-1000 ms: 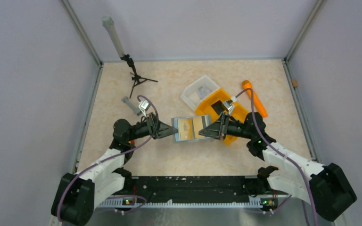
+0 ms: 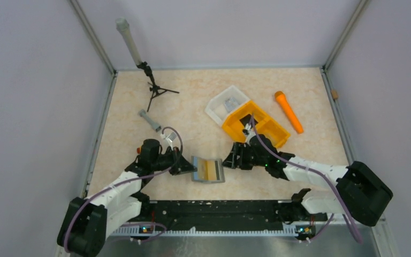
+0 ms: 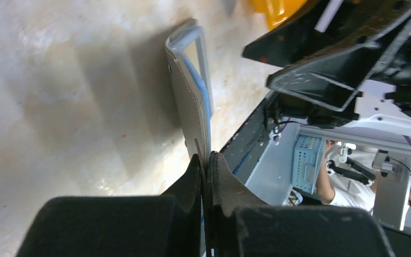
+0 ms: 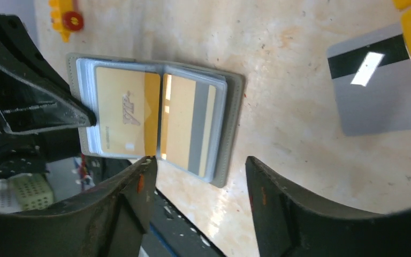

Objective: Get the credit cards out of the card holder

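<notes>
The grey card holder point(image 2: 207, 170) lies spread partly open between my two grippers near the front of the table. A gold card point(image 4: 128, 110) and a gold card with a grey stripe point(image 4: 188, 124) show in its two inner sides. My left gripper is shut on the holder's thin left edge. To the right, my right gripper stands open, nothing between its fingers; in the right wrist view its fingertips appear near the holder's right edge. A grey card with a black stripe point(image 4: 377, 88) lies apart, beside something orange.
Behind the right arm stand an orange bin point(image 2: 272, 124) with a dark item in it and a white bin point(image 2: 212, 109). An orange microphone point(image 2: 289, 112) lies farther right. A grey microphone point(image 2: 149, 120) and a tripod point(image 2: 155, 90) are at left. The back centre is clear.
Both grippers have moved toward the table's front, the left one bringing the holder along. The right gripper moved left, and the holder's open width now looks narrower from above.
</notes>
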